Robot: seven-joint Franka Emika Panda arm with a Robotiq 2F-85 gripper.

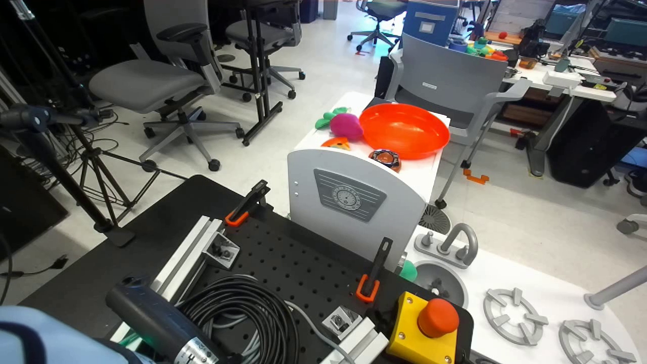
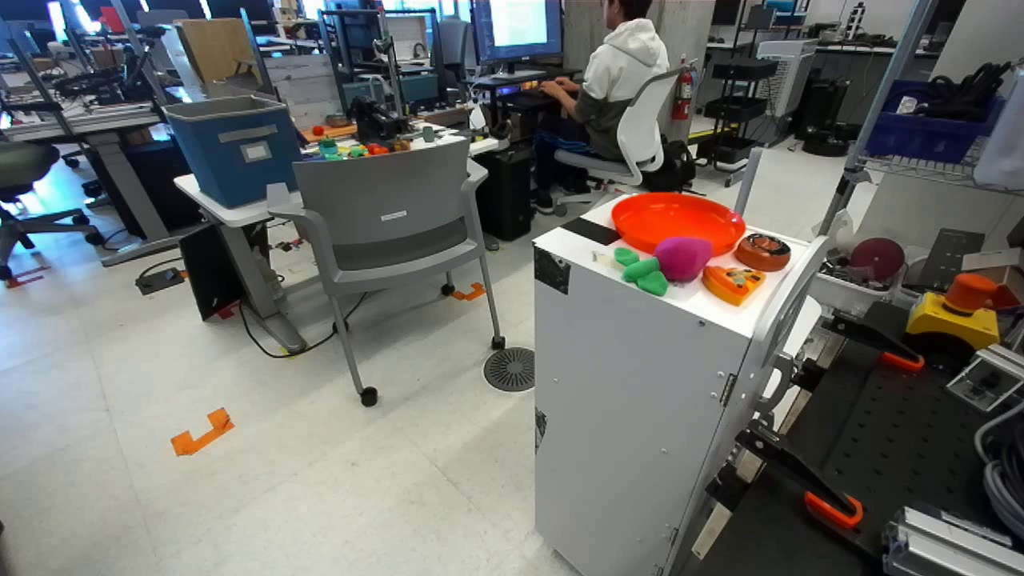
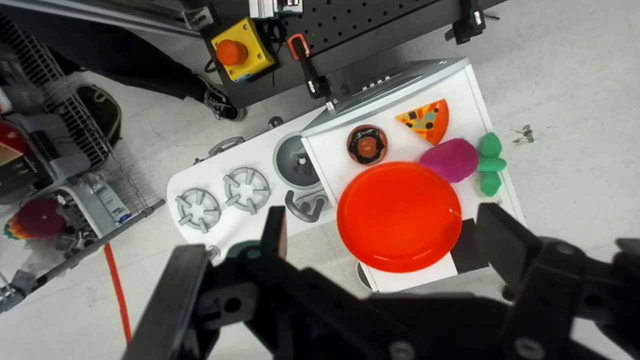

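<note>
In the wrist view my gripper stands open above the toy kitchen, its two dark fingers far apart at the lower edge. Between and beyond them, a red-orange plate [image 3: 399,217] rests on the white cabinet top [image 3: 336,153]. Beside the plate lie a purple toy vegetable [image 3: 451,159] with green leaves [image 3: 490,162], a toy pizza slice [image 3: 427,122] and a brown toy donut [image 3: 367,144]. The plate [image 2: 678,225] looks empty. Neither exterior view shows the gripper.
Left of the cabinet in the wrist view are a toy sink [image 3: 297,159] with faucet and two burners [image 3: 247,190]. A grey upright panel [image 3: 387,90] edges the cabinet. A black pegboard table [image 1: 285,255] carries clamps, coiled cables [image 1: 242,312] and an emergency stop [image 1: 427,324]. A chair [image 2: 384,221] stands nearby.
</note>
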